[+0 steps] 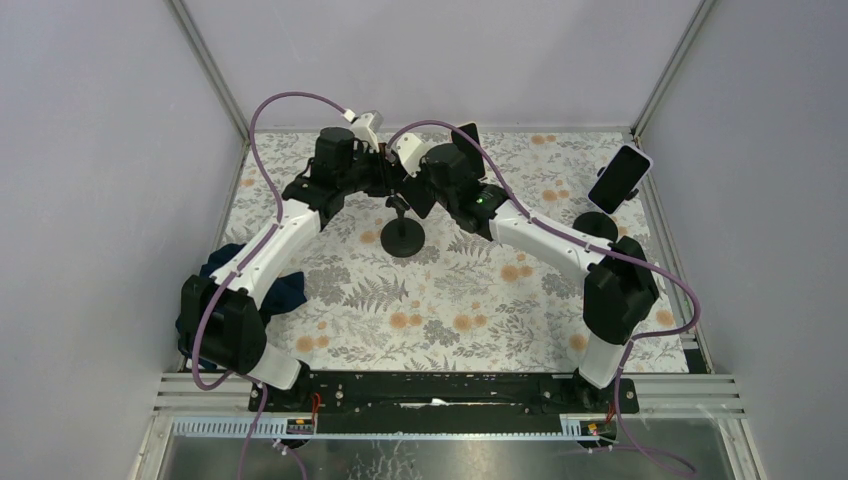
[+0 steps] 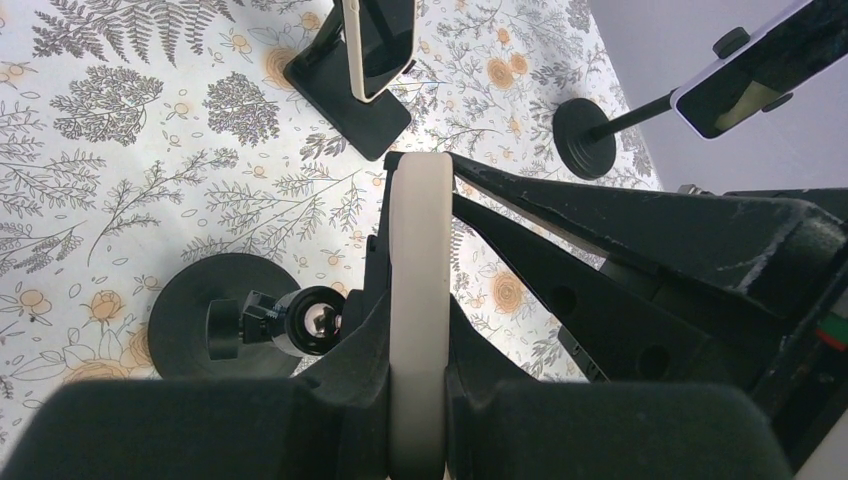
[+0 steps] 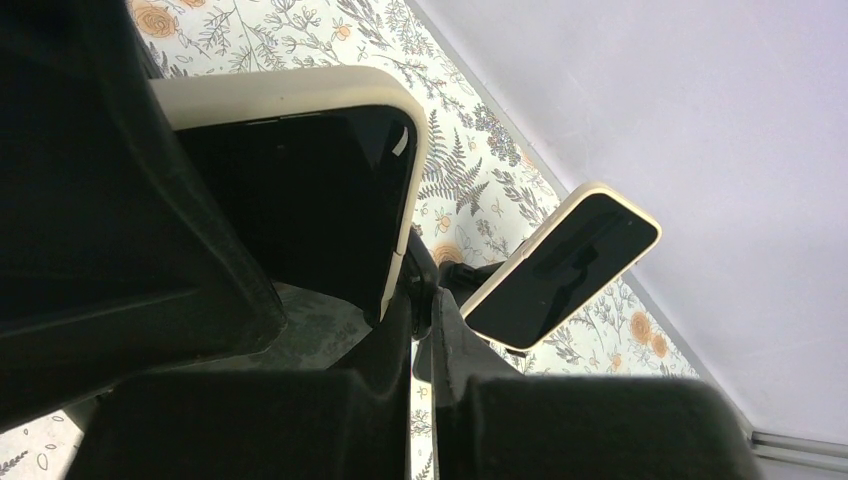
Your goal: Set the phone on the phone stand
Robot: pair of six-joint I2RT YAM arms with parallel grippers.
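A cream-edged dark phone [image 1: 416, 197] is held in my left gripper above the empty round phone stand [image 1: 403, 236]. My left gripper [image 1: 385, 170] is shut on it; in the left wrist view its cream edge [image 2: 420, 270] runs between the fingers, with the stand's round base [image 2: 185, 325] below. My right gripper [image 1: 420, 172] is shut on the black stand holder beside the same phone [image 3: 300, 190], whose screen faces the right wrist camera.
Another phone [image 1: 466, 140] rests on a stand at the back, and one [image 1: 620, 178] on a stand at right. A dark cloth [image 1: 285, 293] lies at left. The front middle is clear.
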